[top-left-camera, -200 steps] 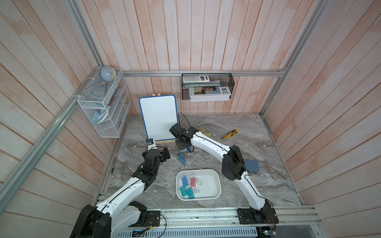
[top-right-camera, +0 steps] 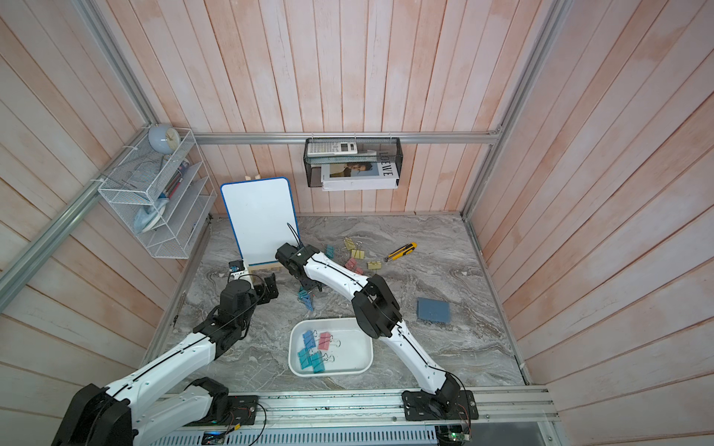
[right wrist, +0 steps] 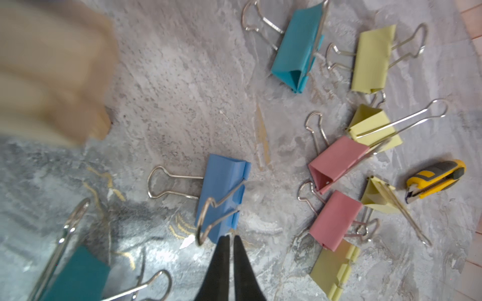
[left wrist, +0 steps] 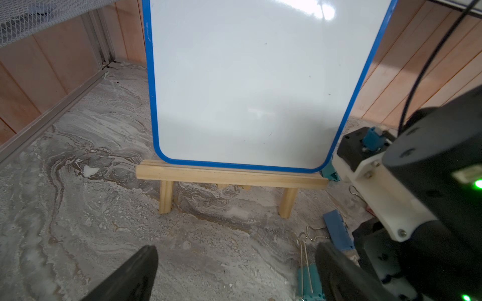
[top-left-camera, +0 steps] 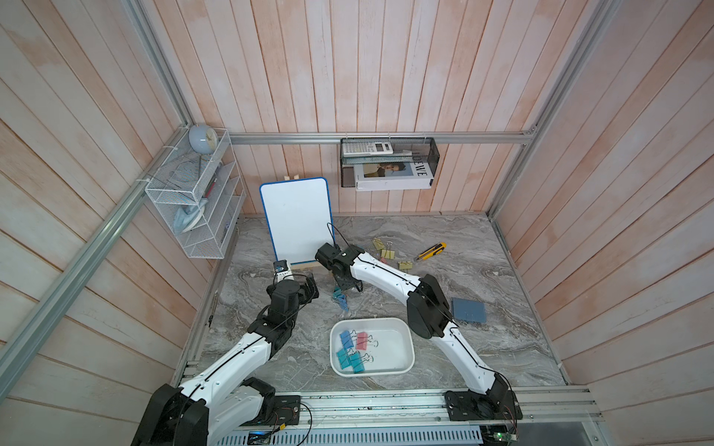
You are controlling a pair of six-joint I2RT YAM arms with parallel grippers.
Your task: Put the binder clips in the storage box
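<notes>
My right gripper hangs over the binder clips before the whiteboard, its fingertips close together at the bottom of the right wrist view, just below a blue clip (right wrist: 216, 190). Around it lie teal clips (right wrist: 296, 45), pink clips (right wrist: 334, 218) and yellow clips (right wrist: 371, 60). Nothing shows clearly held. My left gripper is open left of the clips, facing the board's stand, with a teal clip (left wrist: 310, 281) beside its right finger. The white storage box (top-left-camera: 390, 353) at the front holds several blue, teal and pink clips.
The whiteboard (left wrist: 256, 75) on its wooden stand (left wrist: 221, 175) is at the back left. A yellow cutter (top-left-camera: 431, 251) lies right of the clips, and a blue square object (top-left-camera: 468, 310) further right. Mesh shelves (top-left-camera: 189, 193) hang on the left.
The left arm and the box are unchanged.
</notes>
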